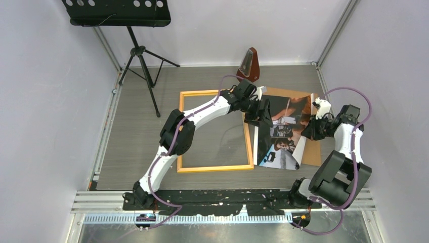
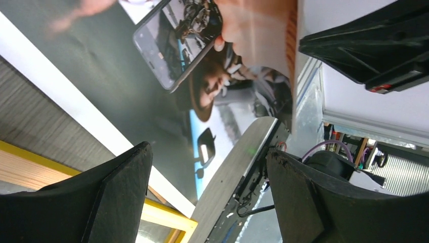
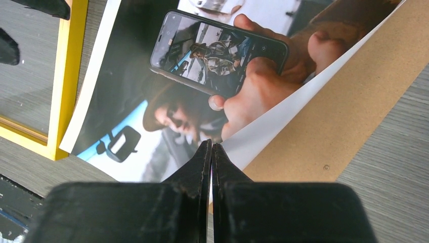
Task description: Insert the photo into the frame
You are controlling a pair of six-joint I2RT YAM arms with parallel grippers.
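Observation:
The photo [image 1: 275,152], showing hands with a phone, lies over the brown backing board [image 1: 312,152] to the right of the yellow frame [image 1: 215,169]. My right gripper is shut on the photo's right edge, which curls up off the board and shows its white underside. Over the photo's left part, near the frame's right bar, my left gripper [image 1: 259,121] stands open. Nothing sits between its fingers in the left wrist view, where the photo's white left border [image 2: 96,114] runs past them. The frame lies flat, its middle partly covered by the left arm.
A brown metronome [image 1: 249,66] stands behind the photo and frame. At the back left is a black music stand [image 1: 139,52], its legs on the floor. The floor [image 1: 136,142] left of the frame is bare. A wall [image 1: 392,101] rises close on the right.

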